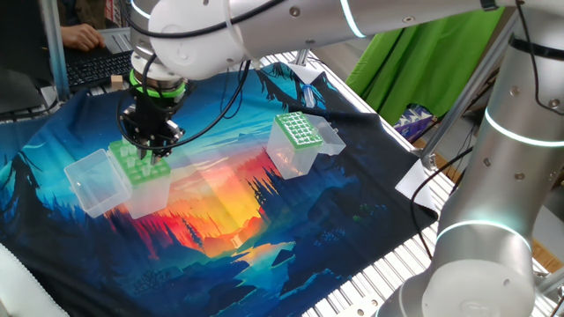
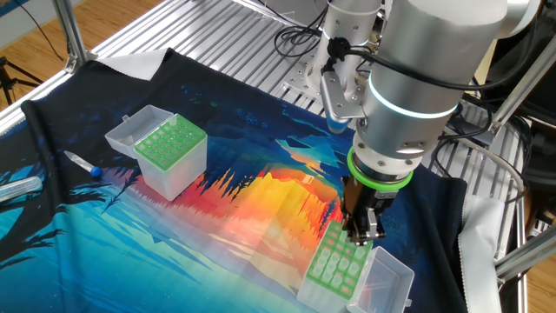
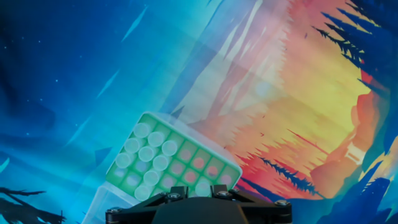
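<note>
Two clear boxes with green gridded tops stand on the printed cloth. One rack box (image 1: 148, 195) holds several whitish caps or tips in its green grid; its clear lid (image 1: 95, 182) is swung out beside it. My gripper is directly over this box, pointing down at one edge of the grid. The fingers (image 3: 179, 191) are apart, and one pale round cap (image 3: 203, 185) shows in the gap between them; whether they touch it cannot be told. The second rack box (image 2: 174, 165) stands apart with its lid (image 2: 139, 129) open; its grid looks empty.
A capped pen (image 2: 82, 163) and a white marker-like item (image 2: 19, 189) lie on the cloth past the second box. The cloth (image 1: 220, 229) between and before the boxes is bare. A keyboard (image 1: 99, 69) and a person's hand (image 1: 81, 37) are at the far left.
</note>
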